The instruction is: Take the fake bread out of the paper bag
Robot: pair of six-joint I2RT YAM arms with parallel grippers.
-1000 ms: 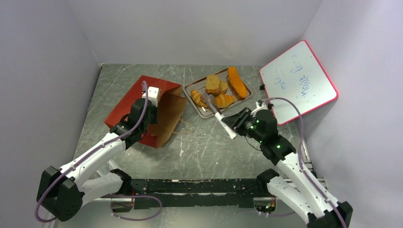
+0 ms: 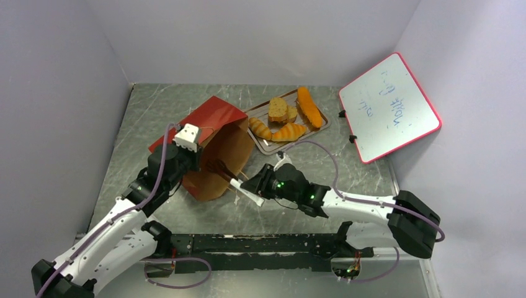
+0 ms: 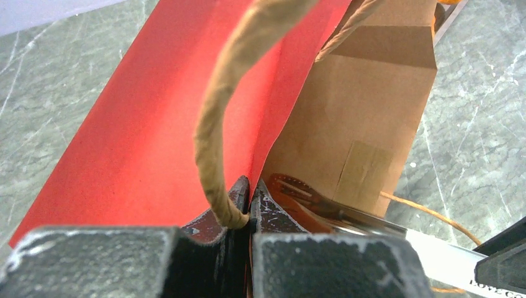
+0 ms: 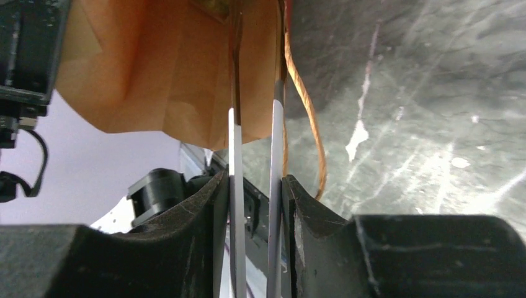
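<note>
The paper bag, red outside and brown inside, lies on its side with its mouth toward the right arm. My left gripper is shut on the edge of the bag's mouth, beside a twisted handle. Between the fingers of my right gripper are tongs with white handles and brown heads. Those heads reach into the bag's mouth. A dull yellow-brown patch shows deep inside, too dark to tell what it is. No bread is clearly visible in the bag.
Right behind the bag is a metal tray holding several pieces of fake bread, including a long loaf and bread slices. A whiteboard leans at the right. Bare table lies right of the bag.
My right arm has swung left from above the tray, bringing the tongs into the bag's mouth. The left gripper has shifted slightly left and toward the front, and the bag's mouth appears wider.
</note>
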